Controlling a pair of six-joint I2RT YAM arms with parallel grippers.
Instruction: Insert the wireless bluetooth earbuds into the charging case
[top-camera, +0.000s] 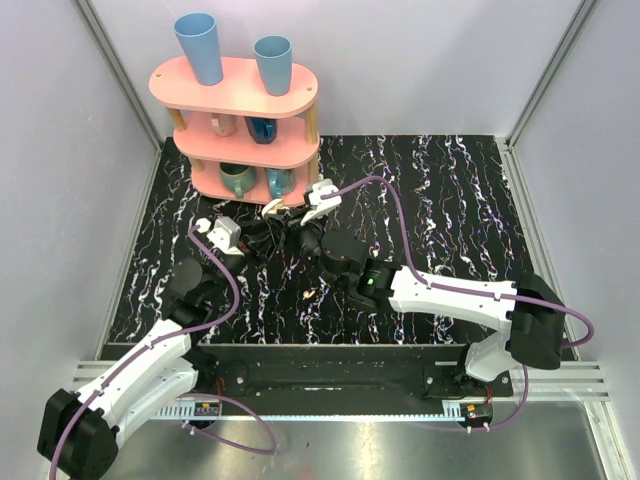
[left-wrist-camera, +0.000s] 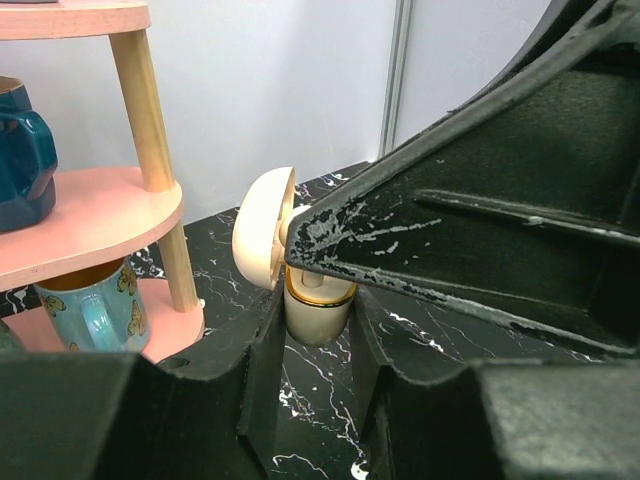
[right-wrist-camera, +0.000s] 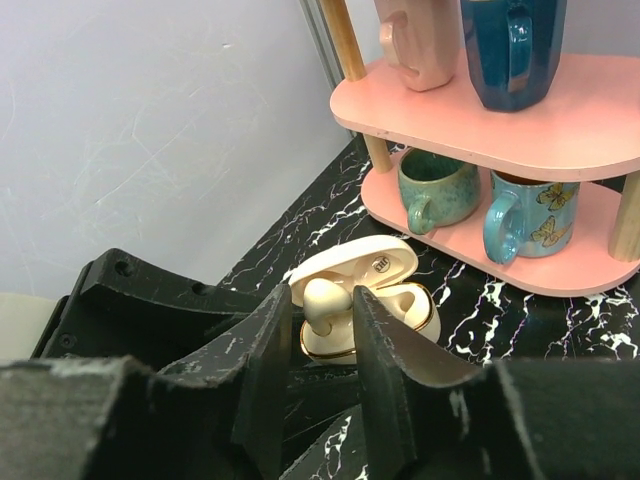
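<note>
The cream charging case, lid (left-wrist-camera: 258, 225) open, is held by my left gripper, shut on it above the black marbled surface; in the left wrist view the right gripper's dark finger covers part of it. A white earbud (right-wrist-camera: 325, 298) sits at the case's opening between the fingertips of my right gripper, part open around it. Whether it is seated in a slot I cannot tell.
A pink three-tier shelf (top-camera: 235, 90) with cups and mugs stands behind the grippers. A small pale item (top-camera: 309, 294) lies on the black marbled surface below them. The right side of the surface is clear.
</note>
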